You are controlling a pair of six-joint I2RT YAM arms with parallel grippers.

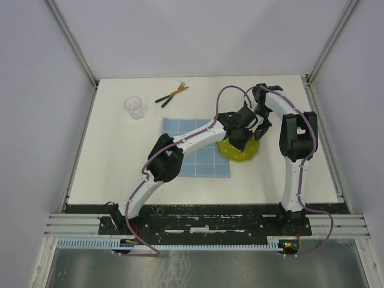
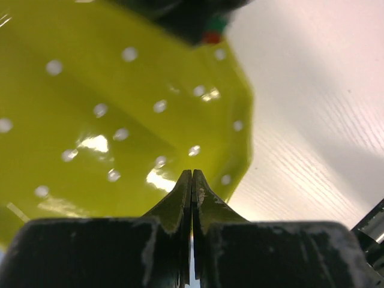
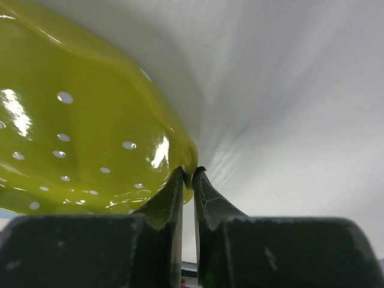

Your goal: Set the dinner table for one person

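Observation:
The yellow-green plate (image 1: 240, 153) with white dots lies on the right side of the blue placemat (image 1: 204, 163), overlapping its right edge. My right gripper is shut on the plate's rim. Over the plate, my left gripper has its fingers together; nothing clear shows between them. Both arms hide the plate's upper part from above. The fork and knife (image 1: 173, 94), with dark handles, lie at the back of the table. To their left stands a clear glass (image 1: 134, 108).
Both wrists sit close together over the plate, and a dark part of the other arm crosses the top of the left wrist view. The white table's front left is bare, as is its front right (image 1: 258, 189).

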